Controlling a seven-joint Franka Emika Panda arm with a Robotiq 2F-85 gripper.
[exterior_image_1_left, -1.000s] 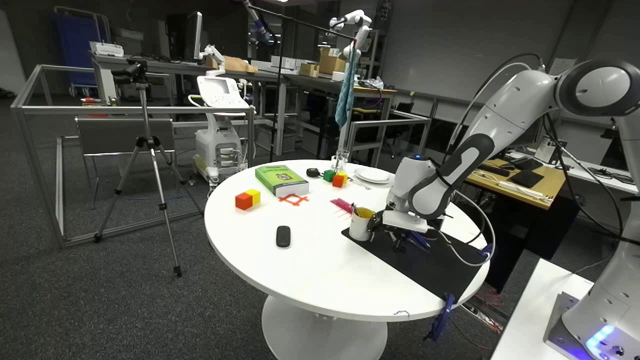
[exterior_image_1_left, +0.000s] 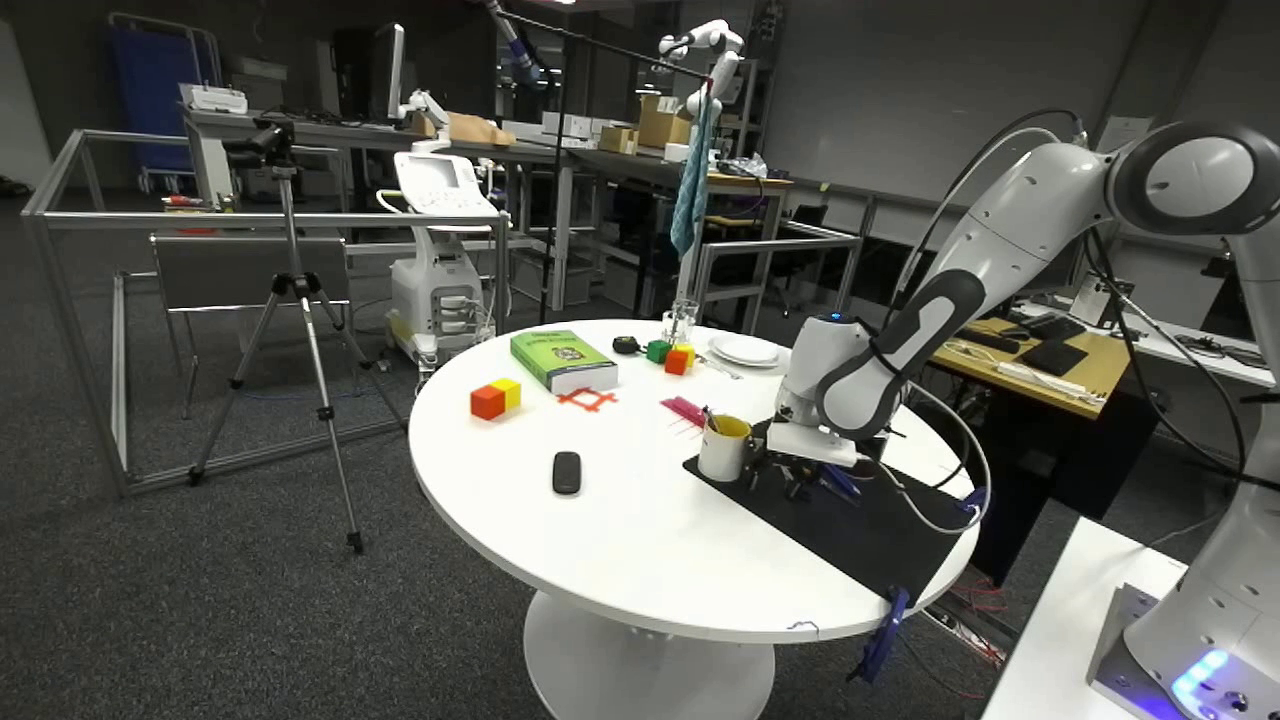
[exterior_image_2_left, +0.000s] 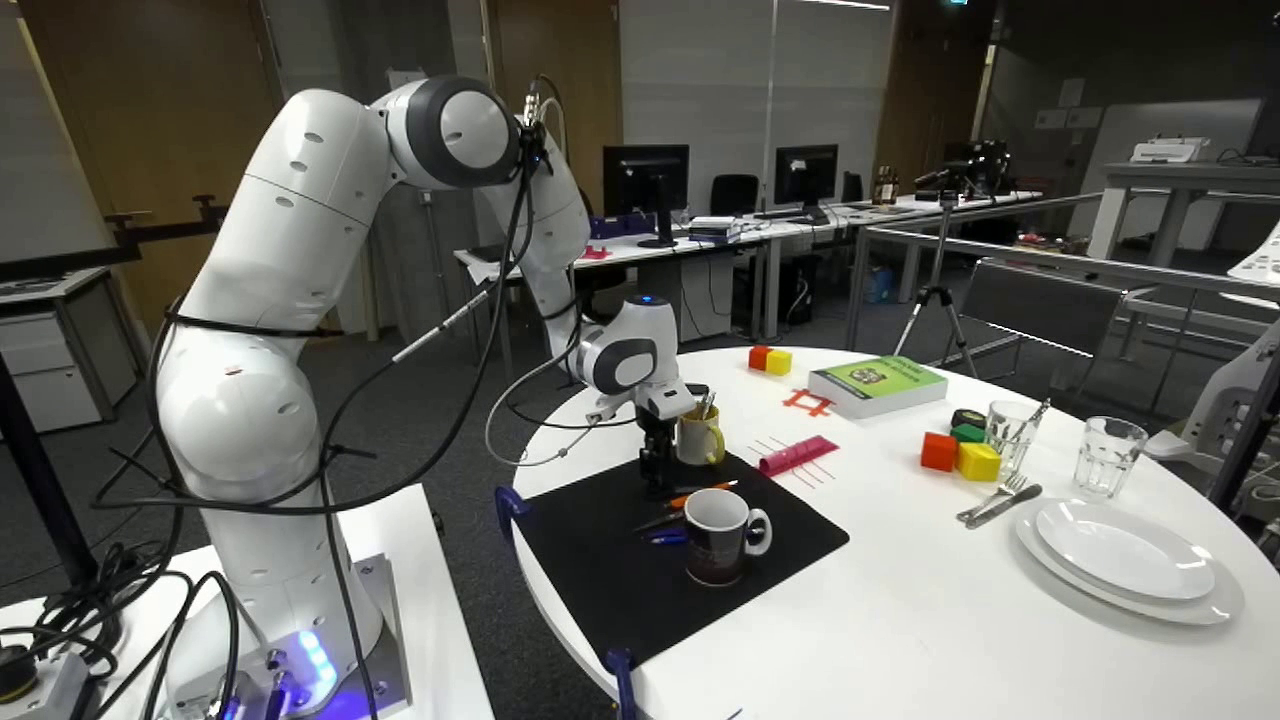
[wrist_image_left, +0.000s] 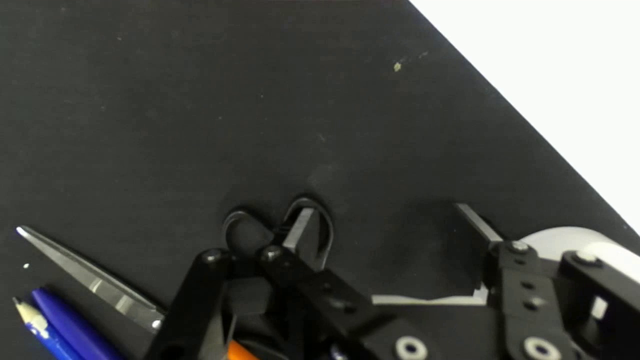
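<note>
My gripper is low over the black mat, its fingers standing apart with bare mat and part of a scissors handle loop visible between them. The left finger (wrist_image_left: 304, 231) overlaps one handle loop of a pair of scissors (wrist_image_left: 114, 288); whether it sits inside the loop or above it I cannot tell. Another tool's blade points left, and the scissors' middle is hidden behind the gripper's linkage. In exterior view 1, the gripper (exterior_image_1_left: 782, 478) is right beside a white cup with yellow inside (exterior_image_1_left: 721, 454), which holds utensils. From exterior view 2, the gripper (exterior_image_2_left: 655, 470) appears as a dark shape behind the pens.
A blue pen (wrist_image_left: 72, 324) and a blue pencil (wrist_image_left: 45, 330) lie near the blade. A dark mug (exterior_image_2_left: 716, 546) stands on the mat (exterior_image_2_left: 600, 582). Beyond are a green book (exterior_image_1_left: 564, 360), colored blocks and plates (exterior_image_1_left: 744, 349). The mat's far part in the wrist view is clear.
The gripper's fingers have come closer together; the one beside the cup has shifted slightly away from it. The arm has barely moved.
</note>
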